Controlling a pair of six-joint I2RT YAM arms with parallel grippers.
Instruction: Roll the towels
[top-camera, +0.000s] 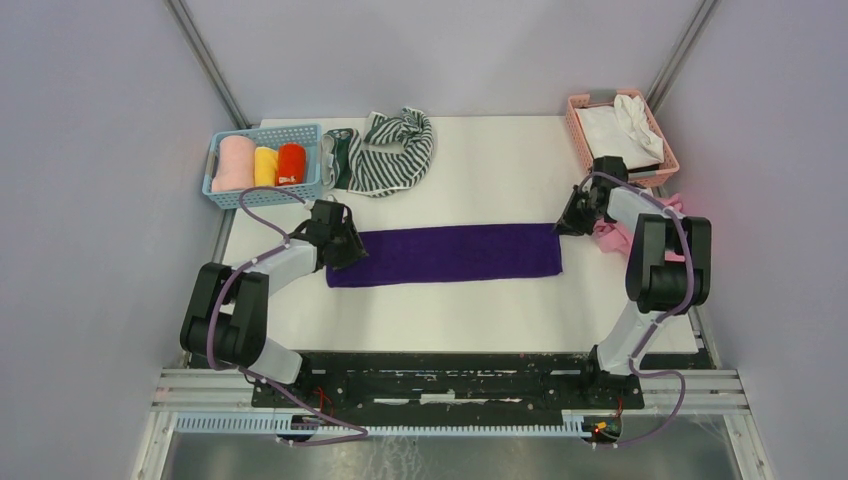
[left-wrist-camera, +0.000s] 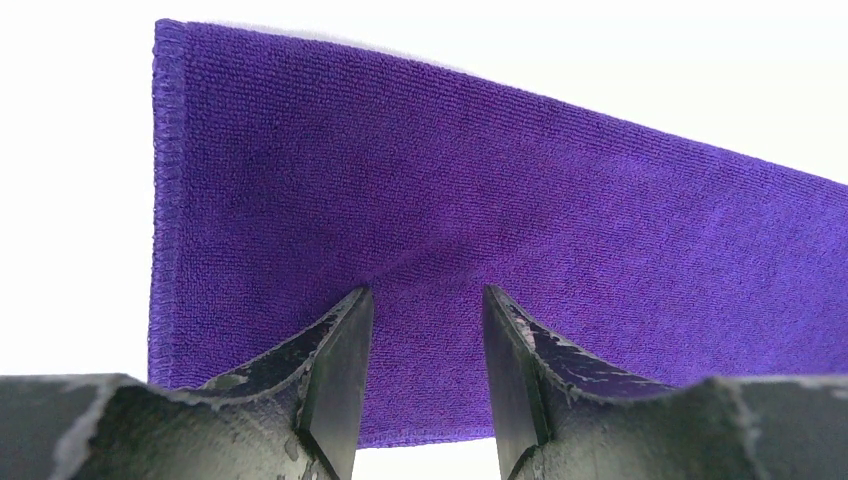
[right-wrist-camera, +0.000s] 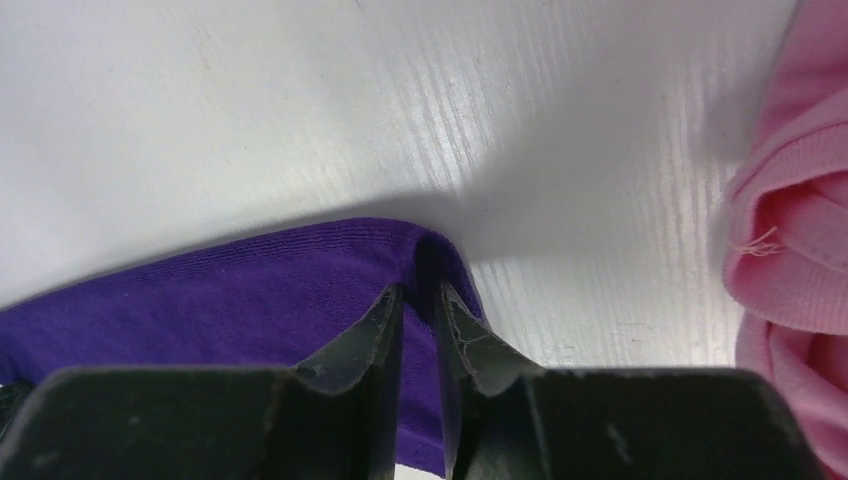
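A purple towel (top-camera: 450, 252) lies flat as a long strip across the table, its folded right end seen close in the right wrist view (right-wrist-camera: 250, 310). My left gripper (top-camera: 348, 248) hovers over the left end; in the left wrist view (left-wrist-camera: 427, 292) its fingers stand apart with nothing between them. My right gripper (top-camera: 566, 222) is at the upper right corner, fingertips close together on either side of or just at the raised corner (right-wrist-camera: 418, 240); whether cloth is between them is hard to tell.
A blue basket (top-camera: 307, 130) with rolled towels and a striped towel (top-camera: 390, 160) sit at the back left. A pink basket (top-camera: 578, 120) of white cloth is at the back right, with pink fabric (top-camera: 615, 238) below it. The middle back and front of the table are clear.
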